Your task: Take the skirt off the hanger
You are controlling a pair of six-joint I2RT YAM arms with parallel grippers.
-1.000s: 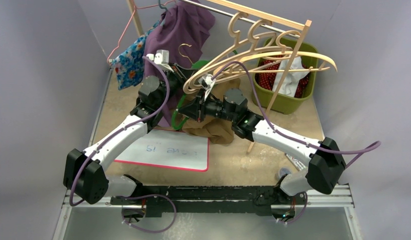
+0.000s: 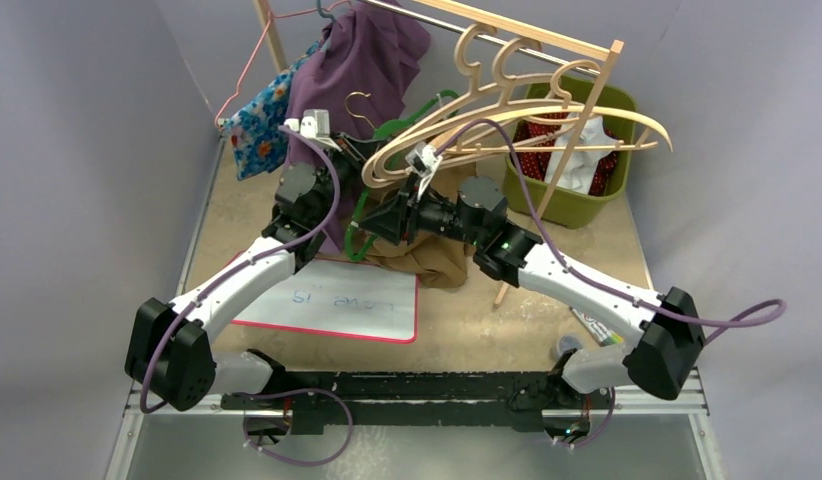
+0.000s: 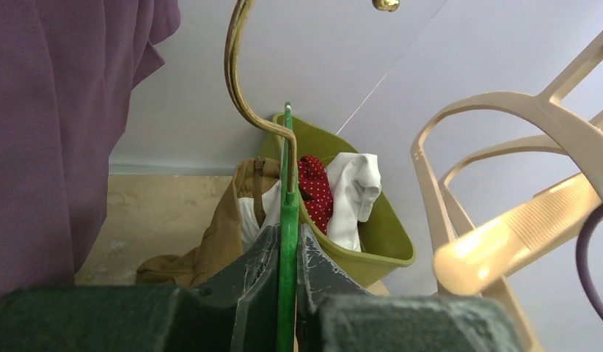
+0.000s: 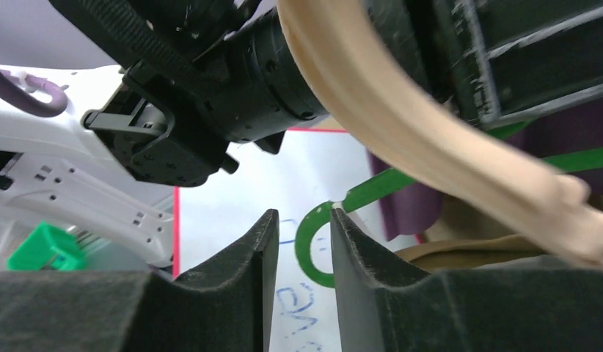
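My left gripper is shut on a green hanger (image 3: 288, 220) with a brass hook, which rises upright between its fingers in the left wrist view. The brown skirt (image 2: 437, 262) hangs low behind the arms, partly hidden; it shows in the left wrist view (image 3: 214, 249) beside the bin. My right gripper is part open at the green hanger's curved end (image 4: 306, 242), with a small gap between its fingertips; whether it touches the hanger I cannot tell.
Wooden hangers (image 2: 517, 115) hang on the rack close above both grippers. Purple cloth (image 2: 377, 50) and blue floral cloth (image 2: 257, 130) hang at left. An olive bin (image 2: 557, 205) holds garments at back right. A whiteboard (image 2: 347, 300) lies at the front.
The right arm's rear joint and forearm have shifted slightly toward the right and front in the top view. The left arm has barely moved.
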